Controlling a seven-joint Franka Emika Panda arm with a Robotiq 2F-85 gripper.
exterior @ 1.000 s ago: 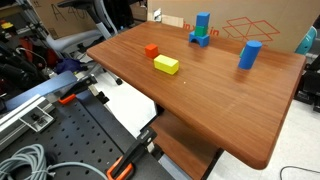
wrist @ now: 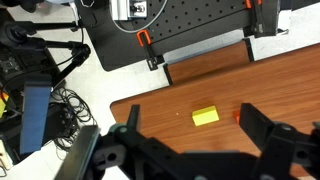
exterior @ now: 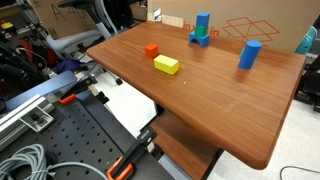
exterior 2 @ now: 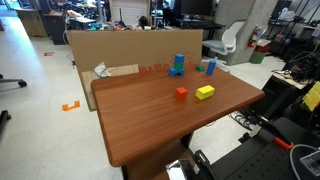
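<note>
A yellow block (exterior: 166, 64) lies on the wooden table with a smaller red block (exterior: 152, 50) close by, the two apart. Farther back stands a stack (exterior: 202, 27) with a blue top, a green middle and a wider blue base. A blue cylinder (exterior: 250, 54) stands upright by itself near the table's back edge. Seen from the wrist, my gripper is open high over the table, its dark fingers wide apart. Between them in that view appear the yellow block (wrist: 205, 116) and part of the red block (wrist: 239, 117), well below and untouched. The gripper is outside both exterior views.
A tan panel (exterior 2: 125, 51) stands upright behind the table (exterior 2: 130, 120). The black perforated robot base (exterior: 50, 140) is by the table's front edge, with coiled cable (exterior: 28, 160) on it. Much of the tabletop is bare.
</note>
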